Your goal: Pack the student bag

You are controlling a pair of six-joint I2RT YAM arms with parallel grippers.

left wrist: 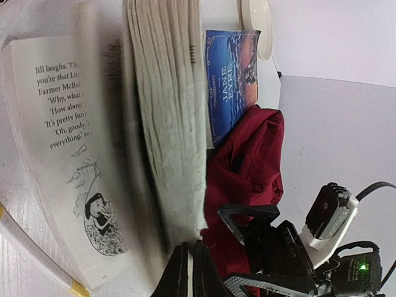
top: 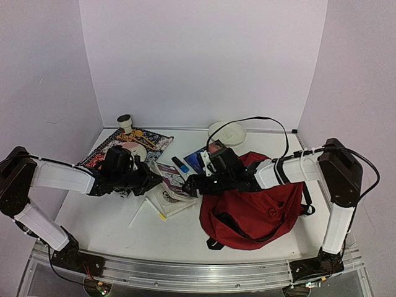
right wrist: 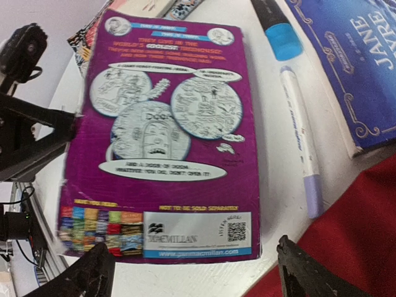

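A purple-covered book point(right wrist: 204, 148) stands partly raised between my grippers. In the left wrist view its pages point(left wrist: 170, 105) fan apart, and an inner printed page point(left wrist: 68, 154) lies open below. My left gripper point(top: 156, 178) is at the book's left edge, its fingertips together against the raised part of the book, apparently pinching it. My right gripper is open above the book's near right side, with its fingers spread wide and nothing gripped. The red bag point(top: 260, 213) lies slack on the right, partly under my right arm.
A blue Jane Eyre book point(left wrist: 229, 80) lies behind, near the bag. Beside the purple book are a blue-capped marker point(right wrist: 278, 31) and a white pen point(right wrist: 301, 130); a yellow-tipped pen point(left wrist: 37, 250) lies in front. A white plate point(top: 228, 133) and a cup point(top: 125, 122) stand farther back.
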